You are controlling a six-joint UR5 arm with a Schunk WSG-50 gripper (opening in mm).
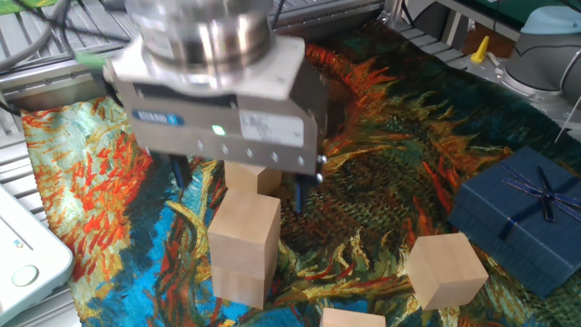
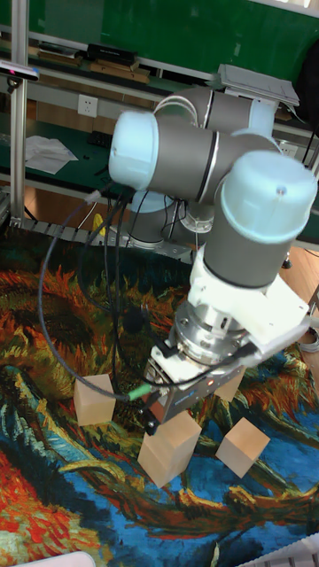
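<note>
Two plain wooden blocks stand stacked, the upper block [image 1: 245,222] resting on the lower block [image 1: 241,283]. My gripper [image 1: 241,198] hangs open above and just behind this stack, one dark finger [image 1: 179,171] to the left and the other [image 1: 302,193] to the right. Nothing is held between them. Another wooden block [image 1: 251,178] shows partly behind the stack, its top hidden by the gripper body. In the other exterior view the stack [image 2: 170,451] sits just below the gripper body.
A single block [image 1: 445,271] stands to the right, and one more [image 1: 352,319] is cut off by the bottom edge. Farther right lies a dark blue ribboned box [image 1: 526,213]. A white device [image 1: 27,254] sits at the left. Patterned cloth [image 1: 363,195] covers the table.
</note>
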